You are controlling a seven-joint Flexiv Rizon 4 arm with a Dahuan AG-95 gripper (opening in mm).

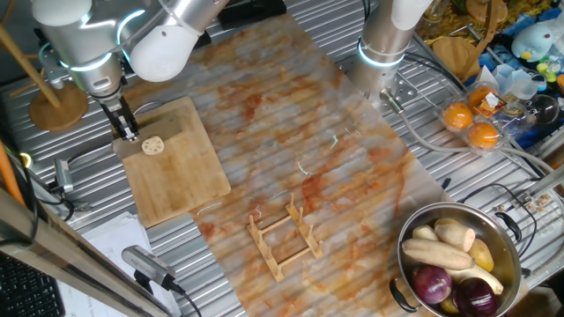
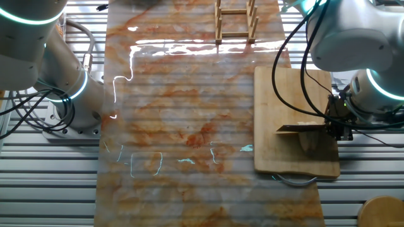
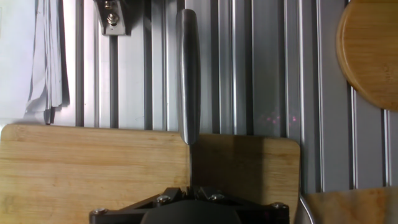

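Note:
A knife is held edge-on over the wooden cutting board (image 1: 181,180), and my gripper is shut on its blade. In the wrist view the grey metal handle (image 3: 188,78) reaches away from the fingers, past the board's edge. From exterior view 2, the dark blade (image 2: 302,128) sticks out leftward from the gripper (image 2: 334,120) over the board. Right by the blade on the board is a pale lotus root piece (image 1: 152,145) with holes in its cut face. Whether the blade touches it I cannot tell.
A small wooden rack (image 1: 286,242) stands on the marbled mat (image 1: 291,114). A steel pot (image 1: 407,251) holds several vegetables at the near right. The base of my arm (image 1: 385,53) stands across the mat, whose middle is clear. A round wooden base (image 1: 57,110) is beyond the board.

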